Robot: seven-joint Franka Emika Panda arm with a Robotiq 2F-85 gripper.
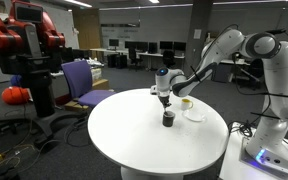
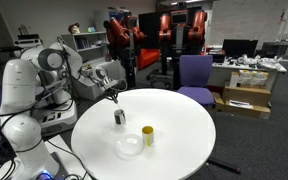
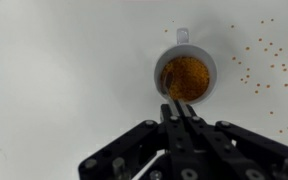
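A grey mug (image 1: 168, 118) stands upright on the white round table; exterior view 2 shows the same mug (image 2: 120, 117) near the arm. In the wrist view, the grey mug (image 3: 183, 45) holds orange-brown granules (image 3: 187, 78), with its handle pointing to the top of the picture. My gripper is shut, its tips overlapping the near rim in that view; nothing clear shows between them. A small dark shape lies inside the mug by the left wall, too unclear to name. Seen from outside, the gripper (image 2: 114, 97) is close above the mug; contact cannot be made out.
Loose granules (image 3: 269, 62) are scattered on the table beside the mug. A yellow mug (image 2: 148, 135) and a pale plate or bowl (image 2: 130, 147) stand nearby. Much of the white table (image 1: 134, 145) is bare. A purple chair (image 1: 80, 80) stands beyond its edge.
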